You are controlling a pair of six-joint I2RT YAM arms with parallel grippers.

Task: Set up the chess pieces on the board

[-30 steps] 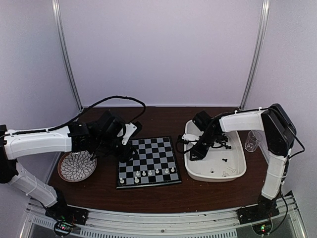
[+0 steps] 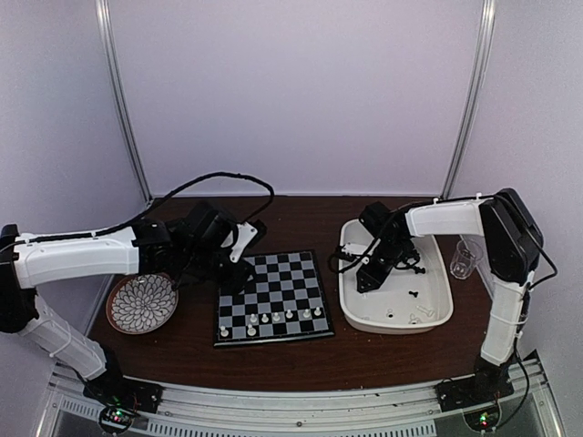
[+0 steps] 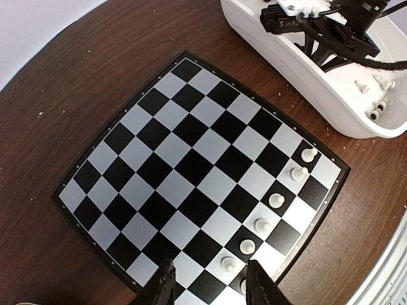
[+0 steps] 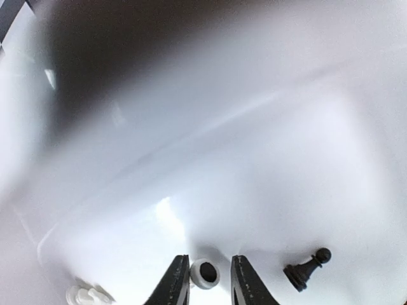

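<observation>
In the top view the checkered board (image 2: 287, 273) lies mid-table, with several white pawns in a line near its front edge. The left wrist view shows these pawns (image 3: 262, 225) standing upright. Over the board's left part hangs my left gripper, open and empty. Inside the white tub (image 2: 396, 320) my right gripper has its fingers apart around a white piece (image 4: 205, 274) whose round base faces the camera. A gap shows between this piece and the right-hand finger. A black pawn (image 4: 308, 269) lies on its side to the right.
More white pieces lie in the tub, some at the lower left (image 4: 88, 295) of the right wrist view. A patterned bowl (image 2: 143, 304) stands left of the board, a clear glass (image 2: 465, 259) right of the tub. Bare table lies behind the board.
My left arm has shifted slightly to the right and back. The right gripper has moved slightly to the right within the tub. The pawns on the board stand as before.
</observation>
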